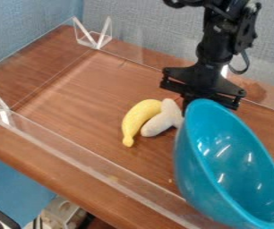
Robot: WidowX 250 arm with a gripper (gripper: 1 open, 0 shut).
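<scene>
The black gripper (193, 94) is low over the wooden surface, its tips at the back rim of a teal bowl (229, 174), which is steeply tilted toward the right. Whether anything is between the fingers is hidden. A yellow banana (140, 118) lies left of the bowl, beside a white object (162, 119) that lies partly behind the bowl.
Clear plastic walls (104, 180) edge the wooden surface (86, 107), with clear triangular brackets at back left and left. The left of the surface is clear.
</scene>
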